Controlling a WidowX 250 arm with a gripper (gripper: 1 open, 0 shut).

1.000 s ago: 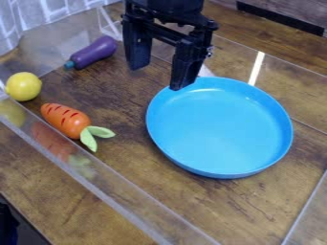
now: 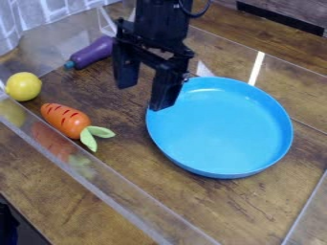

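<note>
My black gripper (image 2: 145, 75) hangs open over the upper middle of the camera view, just above and left of the rim of a blue plate (image 2: 250, 134). An orange toy carrot (image 2: 67, 120) with green leaves lies to the lower left of the gripper. A yellow round toy (image 2: 23, 86), perhaps a lemon, is at the far left. A purple eggplant (image 2: 90, 53) lies at the upper left, behind the gripper.
Clear plastic walls border the wooden surface (image 2: 153, 206) along the left and right. Bare wood shows at the front and between the carrot and the plate.
The gripper has shifted somewhat left and down, nearer the carrot's side of the plate. The toys and plate have stayed in place.
</note>
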